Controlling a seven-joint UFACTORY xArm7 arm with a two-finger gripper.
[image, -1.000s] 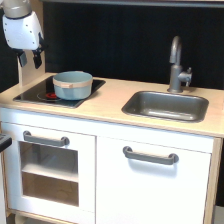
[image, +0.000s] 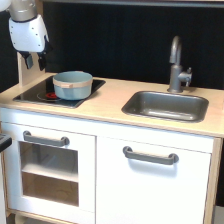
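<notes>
A blue-grey pot (image: 73, 86) sits on the black stovetop (image: 35, 96) at the left of the counter. My gripper (image: 35, 61), under a white arm, hangs in the upper left, above and to the left of the pot and clear of it. Its dark fingertips are small against the dark background, so their spacing is hard to judge. I see nothing held below them. The pot's inside is mostly hidden by its near wall.
A metal sink (image: 166, 105) with a tall grey faucet (image: 178, 68) occupies the right side. Bare wooden counter (image: 112, 100) lies between stovetop and sink. Below are a glass-front oven door (image: 50, 170) and a white cabinet door (image: 137, 190), both closed.
The white arm and gripper have shifted a little to the right, toward the pot. The pot, stovetop and sink have stayed in place.
</notes>
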